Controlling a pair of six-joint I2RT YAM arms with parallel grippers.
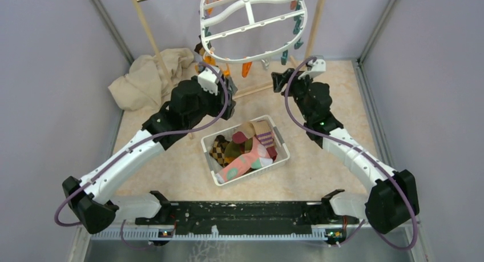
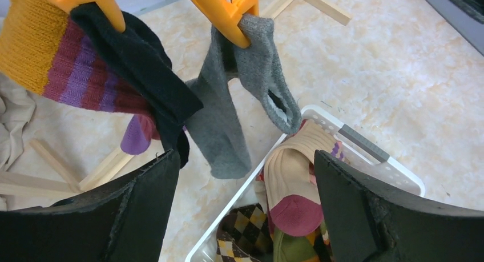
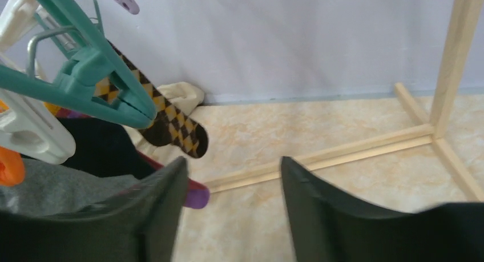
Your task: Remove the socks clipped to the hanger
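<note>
A white hanger [image 1: 248, 28] with orange and teal clips hangs at the top. In the left wrist view, a grey sock [image 2: 259, 68], a black sock [image 2: 137, 73] and a yellow-and-purple striped sock [image 2: 34, 51] dangle from orange clips, above and in front of my open left gripper. In the right wrist view, a checkered sock [image 3: 177, 125] hangs behind teal clips, left of my right gripper, whose blurred fingers stand apart with nothing seen between them. In the top view, much of the hanging socks is hidden behind the left arm.
A white basket [image 2: 388, 173] holding several loose socks sits on the floor below, between the arms. Wooden stand pieces [image 3: 365, 145] lie at the back, with beige cloth [image 1: 131, 91] at back left. The floor right of the basket is clear.
</note>
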